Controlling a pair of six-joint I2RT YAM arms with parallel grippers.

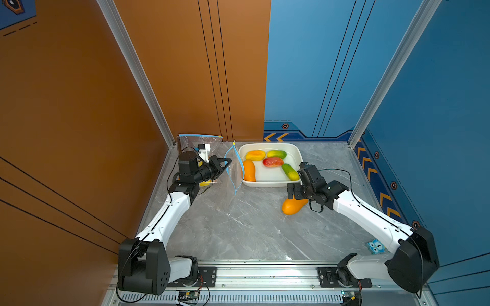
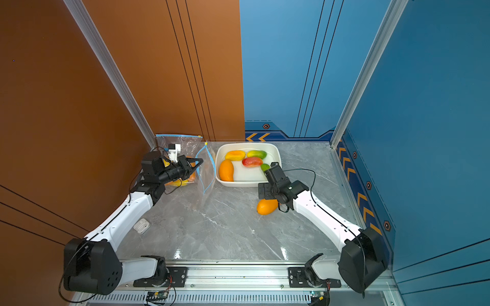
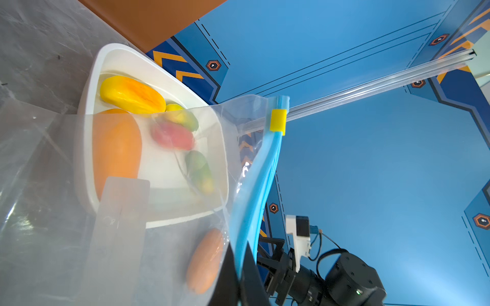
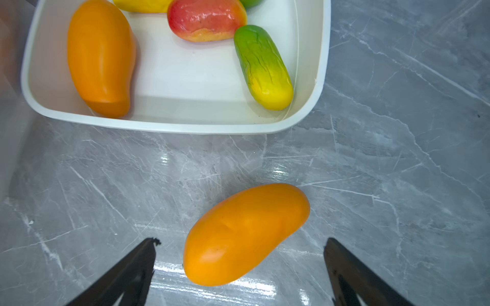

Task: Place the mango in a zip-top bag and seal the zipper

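An orange mango (image 4: 245, 232) lies on the grey table, just in front of the white bin. Above it my right gripper stands open, one finger on either side and apart from the fruit. My left gripper is shut on the edge of the clear zip top bag (image 3: 46, 168), by its blue zipper (image 3: 260, 173). The bag hangs upright, with a yellow slider (image 3: 278, 121) at the zipper's far end. From above, its blue-edged mouth (image 1: 242, 162) looks spread apart beside the bin. Through the film the same mango shows faintly in the left wrist view.
The white bin (image 1: 270, 184) holds several mangoes, including another orange one (image 4: 102, 61). Another clear bag (image 1: 201, 138) with fruit lies at the back left, partly behind my left arm. The front and middle of the table are mostly clear, apart from the orange mango and small objects near the front corners.
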